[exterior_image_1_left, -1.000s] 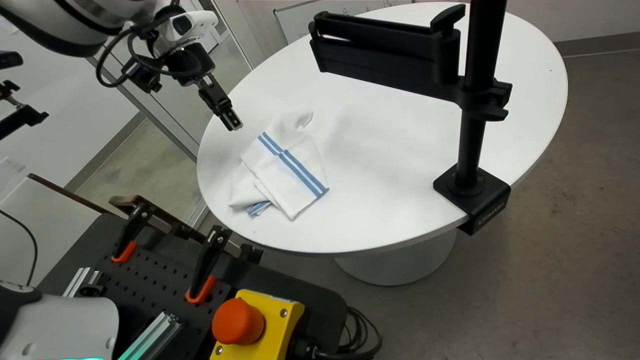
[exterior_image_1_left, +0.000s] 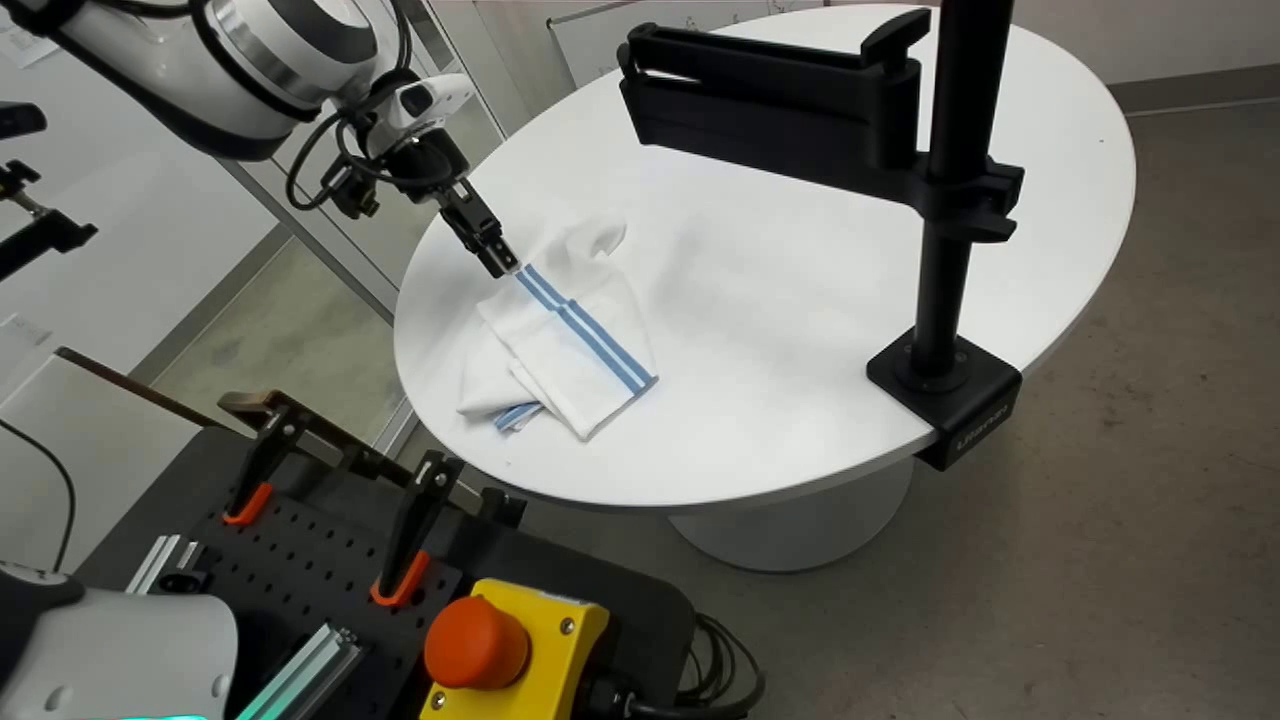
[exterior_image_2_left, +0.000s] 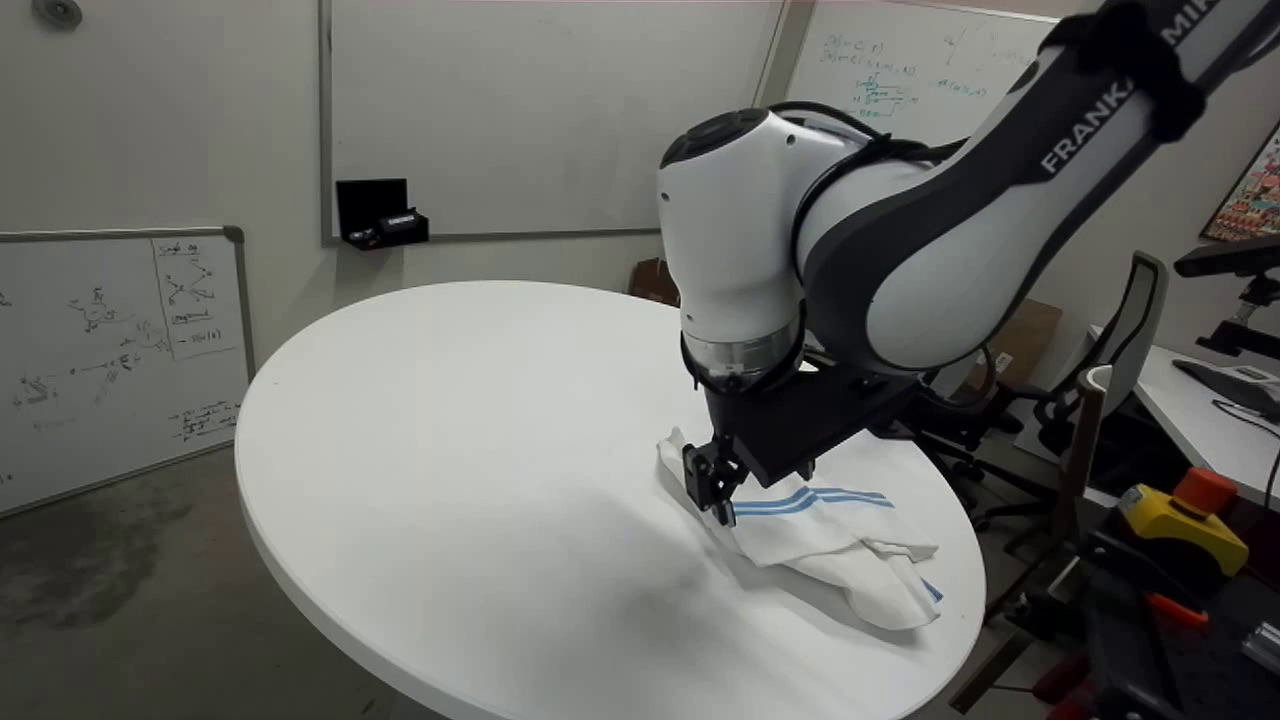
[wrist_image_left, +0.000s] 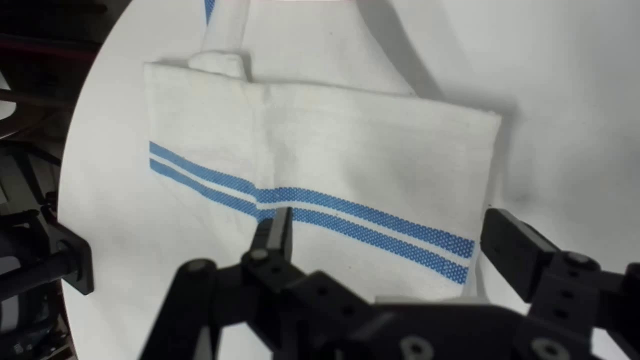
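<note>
A white towel (exterior_image_1_left: 572, 356) with paired blue stripes lies partly folded and rumpled near the edge of the round white table. In the wrist view the towel (wrist_image_left: 360, 144) spreads flat below the camera, its striped band running between my fingers. My gripper is open, one fingertip over the stripes and the other just past the towel's side edge. From outside, the gripper (exterior_image_1_left: 505, 266) hangs at the end of the stripes, close above the cloth. In the second exterior view the towel (exterior_image_2_left: 834, 528) is partly hidden behind the gripper (exterior_image_2_left: 713, 498); contact cannot be judged.
A black clamp-on stand (exterior_image_1_left: 948, 348) rises from the table's edge. Much of the round table (exterior_image_2_left: 480, 456) is bare. A yellow box with a red button (exterior_image_1_left: 516, 648) sits on the dark bench in front.
The arm has come down and to the right in the first exterior view, bringing my gripper from beside the towel to the end of its stripes. The towel looks essentially unmoved.
</note>
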